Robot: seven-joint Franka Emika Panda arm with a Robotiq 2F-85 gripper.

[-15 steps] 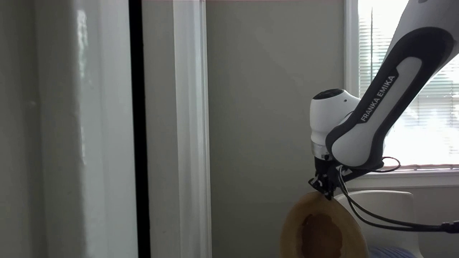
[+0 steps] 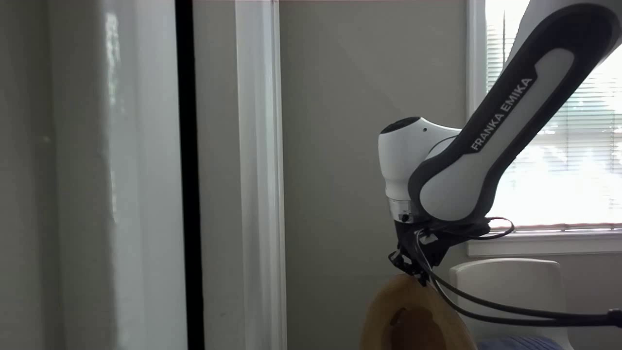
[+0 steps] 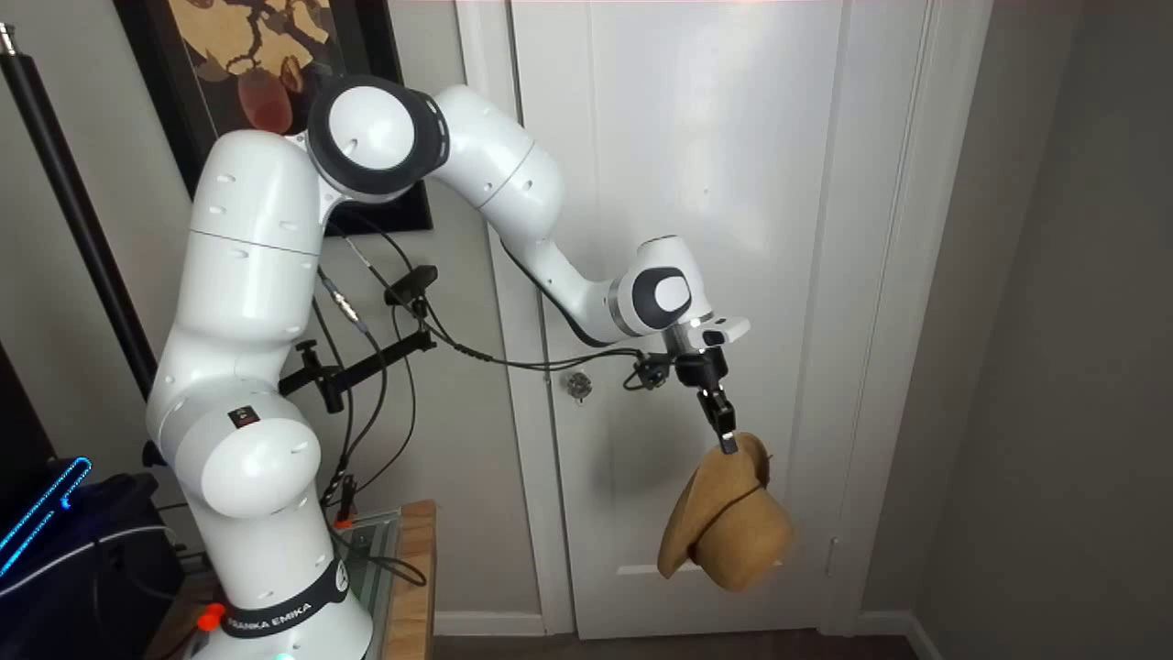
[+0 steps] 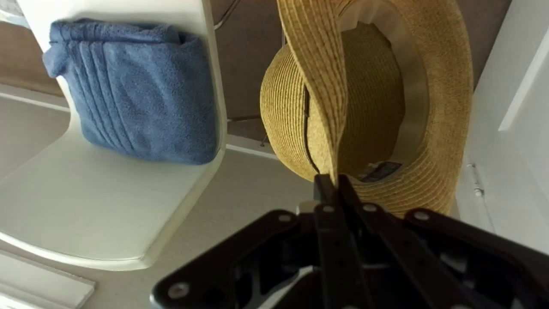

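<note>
A tan woven hat (image 3: 745, 541) with a thin dark band hangs in front of the white door, its brim uppermost. My gripper is shut on the edge of that brim, as the wrist view shows closely. There the hat (image 4: 447, 103) hangs with its open inside facing right and its crown to the left. In exterior view 1 the lower part of the hat (image 2: 382, 315) runs out of the frame beneath my gripper (image 2: 411, 276).
The door (image 3: 682, 143) has a glass knob (image 3: 576, 385) left of the hat. A white chair (image 4: 98, 206) with a folded blue towel (image 4: 139, 92) stands close by. A cable (image 3: 550, 363) trails along my arm. Floor shows beneath the hat.
In exterior view 1 my arm has moved left and a little down, carrying the hat with it. The hat has turned slightly, and my gripper still has its brim.
</note>
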